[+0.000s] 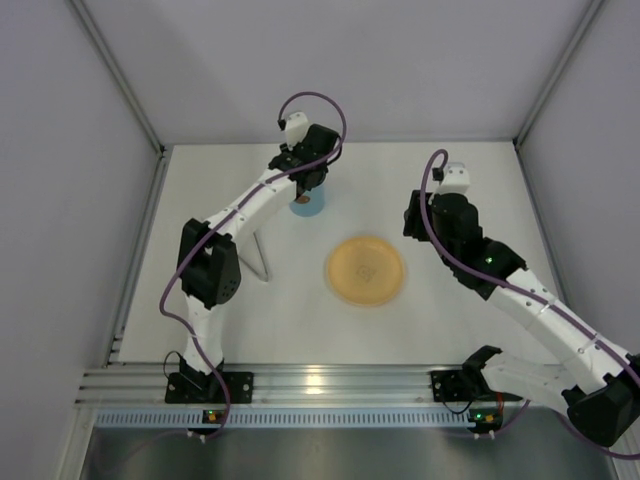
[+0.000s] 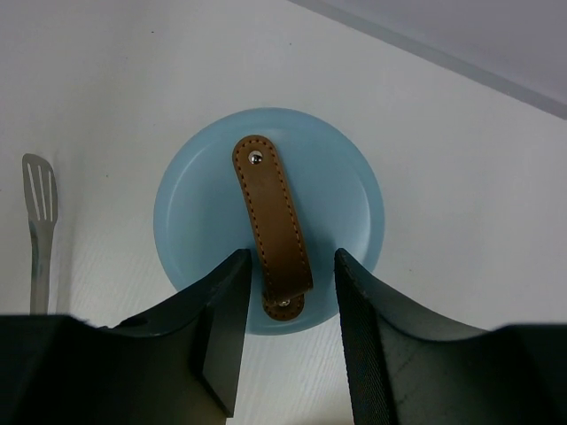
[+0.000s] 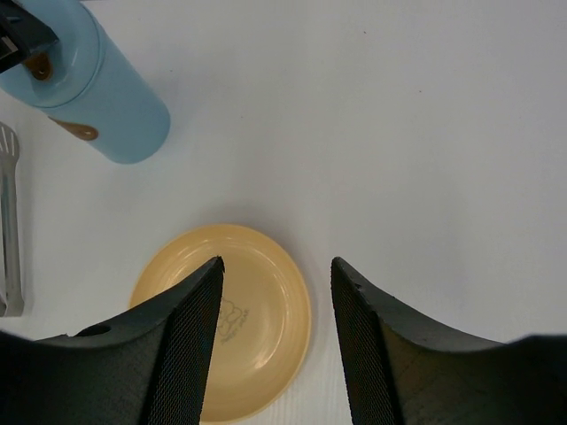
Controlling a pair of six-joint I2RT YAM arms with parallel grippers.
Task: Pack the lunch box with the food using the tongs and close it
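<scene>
The light blue lunch box (image 3: 133,111) stands upright at the back of the table, mostly covered by the left arm in the top view. A brown leather strap (image 2: 270,208) with metal studs runs across its round lid (image 2: 337,168). Above that lid, my left gripper is part open, its fingers on either side of the strap's lower end; a gap shows on the right, while contact on the left is hard to tell. My right gripper hangs over the table, part open with nothing between its fingers. A yellow-orange plate (image 1: 366,271) lies flat at the table's middle.
A pair of slim metal tongs lies left of the lunch box, its two arms forming a V in the top view. Bare table (image 1: 380,180) surrounds the plate's far side. Walls enclose the back and sides.
</scene>
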